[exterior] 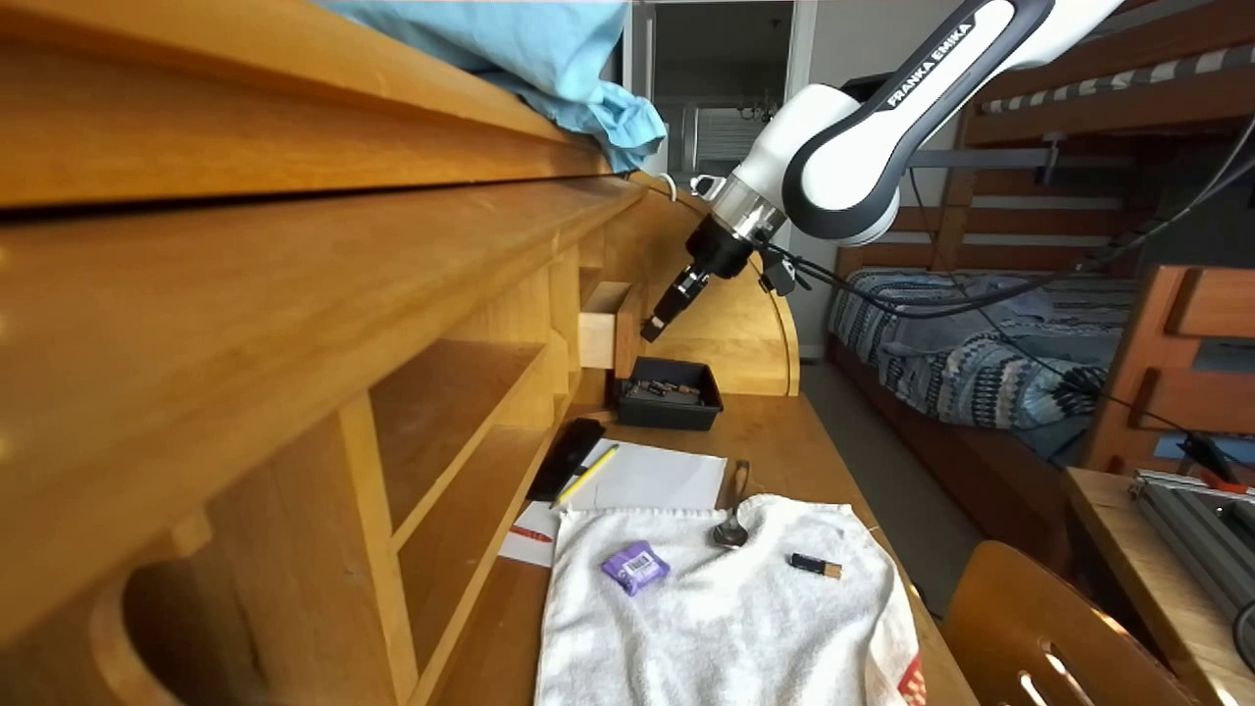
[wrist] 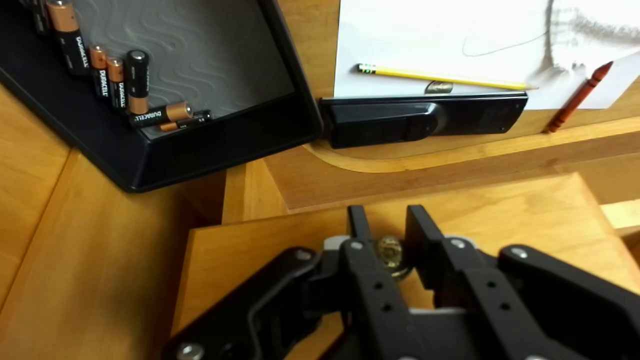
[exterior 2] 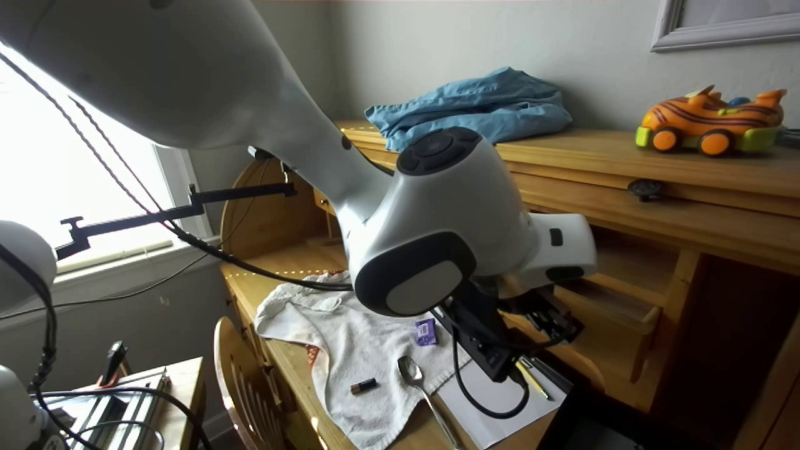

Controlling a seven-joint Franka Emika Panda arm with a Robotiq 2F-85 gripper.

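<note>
In the wrist view a wooden drawer (wrist: 528, 210) fills the lower middle, its front facing the camera. A small round brass-coloured knob (wrist: 390, 252) is on that front. My gripper is shut on the knob, with one dark finger on either side of it. Exterior view 1 shows the drawer (exterior: 597, 339) standing out from the desk's shelf unit, with my gripper (exterior: 654, 331) at its front. From the second exterior side, the arm hides much of the gripper, but the side of the pulled-out drawer (exterior 2: 609, 319) shows.
Close below the drawer stands a black tray (exterior: 668, 412) with several batteries. A black case (wrist: 420, 120), a yellow pencil (wrist: 444, 77) and a red crayon (wrist: 579, 98) lie nearby. On the white towel (exterior: 706, 635) are a purple packet (exterior: 635, 567), a battery (exterior: 814, 566) and a spoon (exterior: 730, 531).
</note>
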